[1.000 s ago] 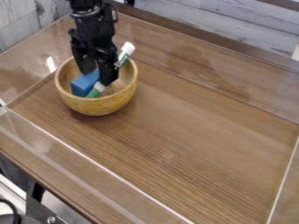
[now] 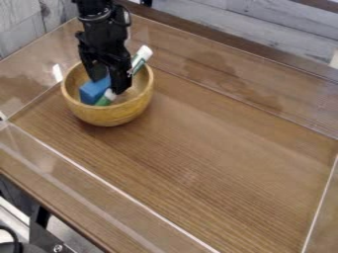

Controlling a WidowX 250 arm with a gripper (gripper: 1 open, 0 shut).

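A round yellow-orange bowl (image 2: pixel 107 111) stands on the wooden table at the upper left. Inside it lie a blue block (image 2: pixel 94 91) and a green item (image 2: pixel 109 99), partly hidden by the black gripper (image 2: pixel 103 73), which reaches down into the bowl from above with its fingers open. Just beside the gripper, to the right, a white and green elongated item (image 2: pixel 137 59) extends upward at the bowl's back right. Whether the fingertips touch anything in the bowl is hard to tell.
The wooden table (image 2: pixel 211 168) is bare to the right of and in front of the bowl. Pale table edges run along the back and left, and dark cables lie at the lower left.
The gripper has shifted slightly within the bowl area, and the blue block shows a little differently beside it. The bowl stays about where it was.
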